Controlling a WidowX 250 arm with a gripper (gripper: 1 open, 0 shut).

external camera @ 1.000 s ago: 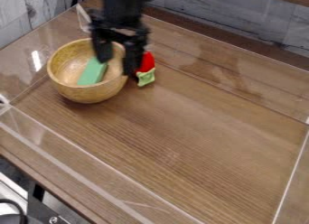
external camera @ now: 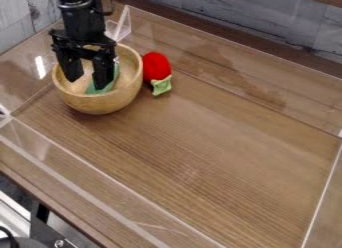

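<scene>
My black gripper (external camera: 84, 56) reaches from the top left down over the left half of a tan bowl (external camera: 127, 99), its fingers pointing down into it and apart. A green object (external camera: 108, 77) lies inside the bowl beside the fingers, partly hidden by them. Whether the fingers touch it is unclear.
A red object (external camera: 156, 66) with a green part (external camera: 160, 85) below it lies just right of the bowl. The wooden table (external camera: 241, 162) is clear across its right and lower areas.
The arm has moved left and down, from above the middle and right of the bowl to inside its left half. The bowl and red object look about where they were.
</scene>
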